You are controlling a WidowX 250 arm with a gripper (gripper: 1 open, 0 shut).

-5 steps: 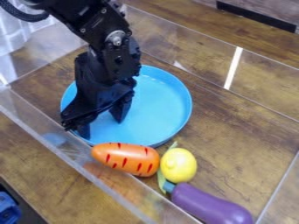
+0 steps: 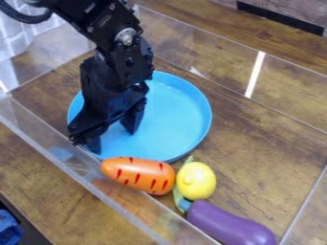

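The black gripper (image 2: 105,129) reaches down over the left part of a round blue plate (image 2: 179,115), its fingertips low against the plate. It is open, and has nothing between its fingers. An orange toy carrot (image 2: 137,174) lies just in front of the plate. A yellow lemon (image 2: 197,180) sits to the carrot's right, and a purple eggplant (image 2: 230,224) lies at the lower right.
A clear plastic wall runs diagonally along the lower left, close to the carrot. The wooden table (image 2: 262,134) is bare to the right and behind the plate. A blue object (image 2: 7,228) shows at the lower left edge.
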